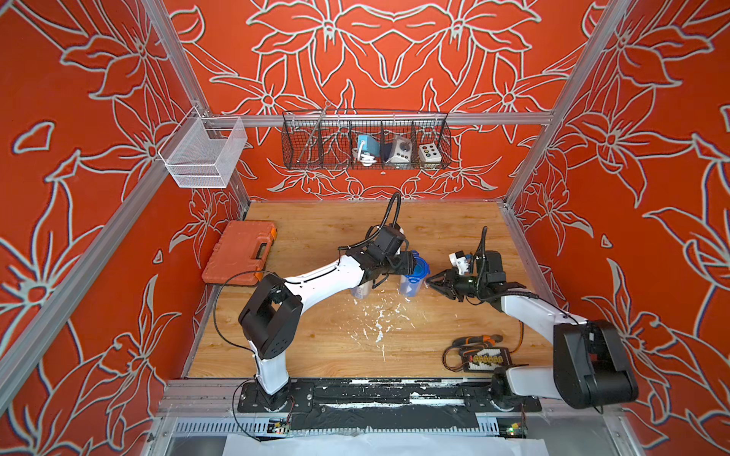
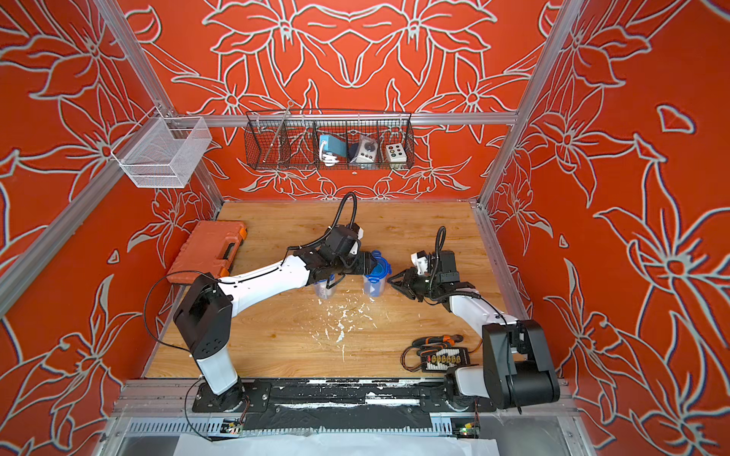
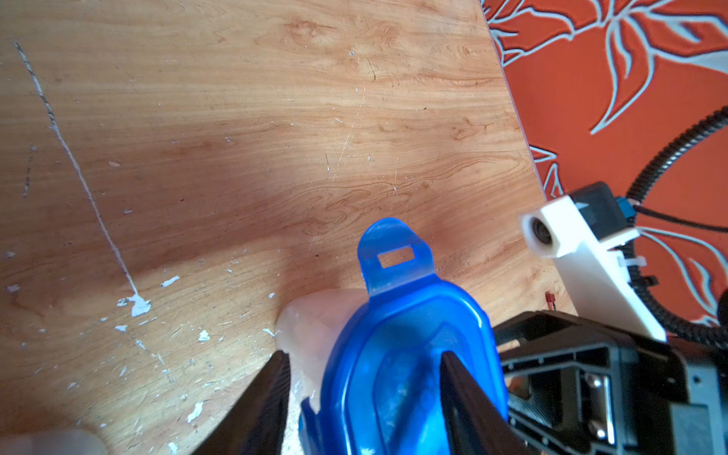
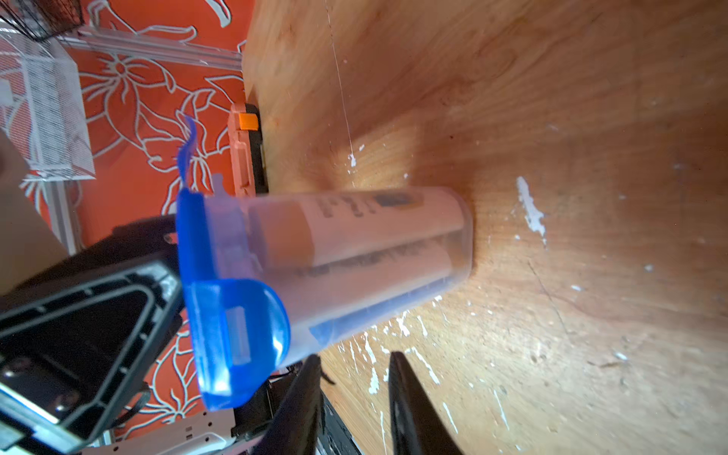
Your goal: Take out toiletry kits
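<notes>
A clear toiletry container (image 4: 356, 258) with printed contents and a blue lid (image 3: 402, 356) stands at the middle of the table. My left gripper is shut on the lidded top. Its hinged tab sticks out in the left wrist view. My right gripper, part open and empty, is just beside the container's right side, fingers pointing toward it. A second clear container (image 1: 360, 290) stands left of it, largely hidden under the left arm.
An orange case (image 1: 232, 250) lies at the left; a tool set (image 1: 484, 358) with a cable is at the front right. Wire baskets (image 1: 304, 140) hang on the back wall. The back of the table is clear.
</notes>
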